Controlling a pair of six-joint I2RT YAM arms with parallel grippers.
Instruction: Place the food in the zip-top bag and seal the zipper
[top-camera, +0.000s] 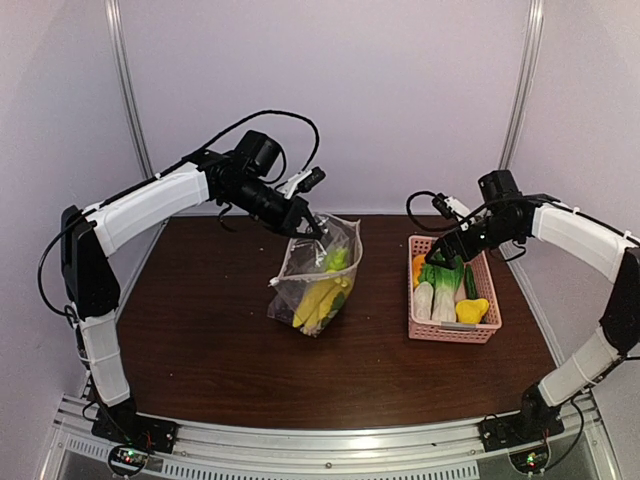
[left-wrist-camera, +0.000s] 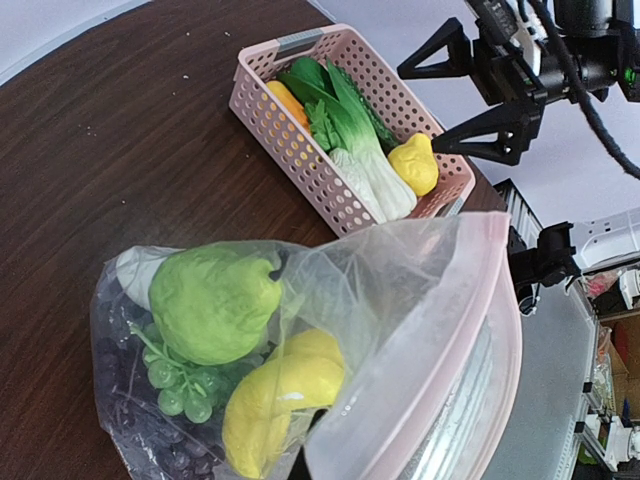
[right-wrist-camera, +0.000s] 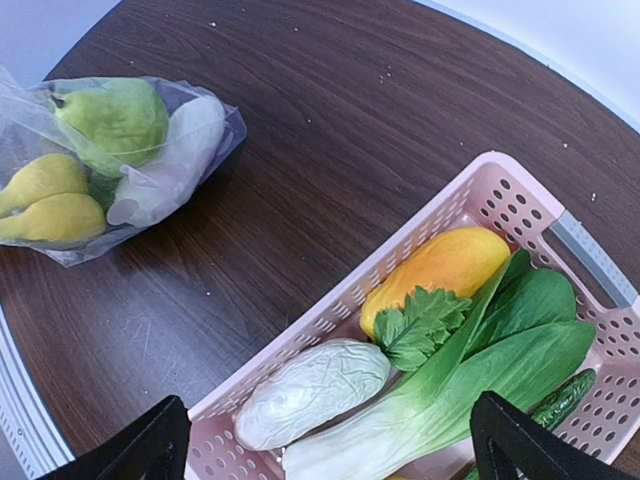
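Observation:
My left gripper (top-camera: 310, 226) is shut at the rim of the upright zip bag (top-camera: 300, 290), which holds a green pear (left-wrist-camera: 210, 300), bananas (left-wrist-camera: 270, 410) and grapes (left-wrist-camera: 185, 395). My right gripper (top-camera: 445, 250) hangs open over the pink basket (top-camera: 450, 335), nothing between its fingers. In the basket lie bok choy (right-wrist-camera: 520, 370), a white wrapped item (right-wrist-camera: 310, 390), an orange-yellow fruit (right-wrist-camera: 440, 270), leafy greens (right-wrist-camera: 420, 330), a cucumber (right-wrist-camera: 565, 405) and a yellow pepper-like item (top-camera: 472, 310).
The dark wooden table (top-camera: 210, 340) is clear to the left, in front and between bag and basket. Walls stand behind and at both sides.

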